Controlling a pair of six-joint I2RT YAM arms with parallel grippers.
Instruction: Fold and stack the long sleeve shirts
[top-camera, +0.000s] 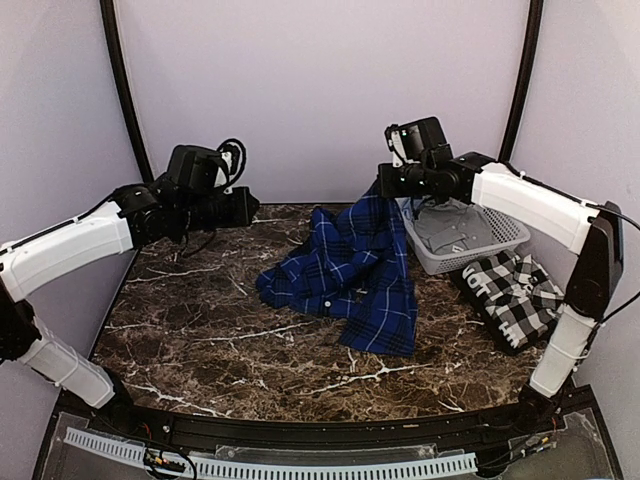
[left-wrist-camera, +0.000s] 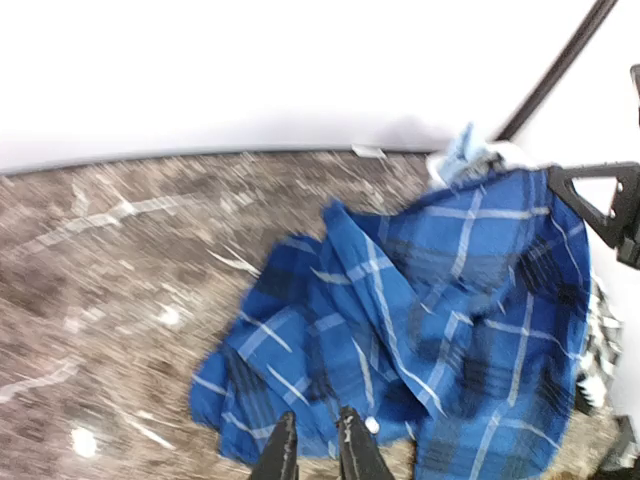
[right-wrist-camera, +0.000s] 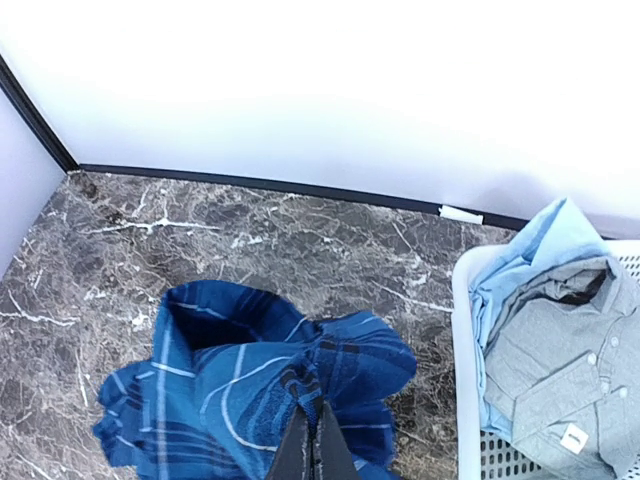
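A blue plaid shirt (top-camera: 350, 255) lies crumpled mid-table, its upper right part drawn up off the surface. My right gripper (top-camera: 384, 182) is shut on that raised part; in the right wrist view the cloth (right-wrist-camera: 265, 390) bunches at the fingertips. Left of the shirt and above the table, my left gripper (top-camera: 252, 206) hangs clear of the cloth. Its fingers (left-wrist-camera: 285, 448) stand slightly apart in the left wrist view, with nothing held between them. A folded black-and-white checked shirt (top-camera: 515, 300) rests on the table at the right.
At the back right stands a white basket (top-camera: 470, 258) holding a grey shirt (right-wrist-camera: 565, 370) and a light blue garment (right-wrist-camera: 545, 245). The table's left side and front (top-camera: 190, 340) are bare. Walls close in the back and both sides.
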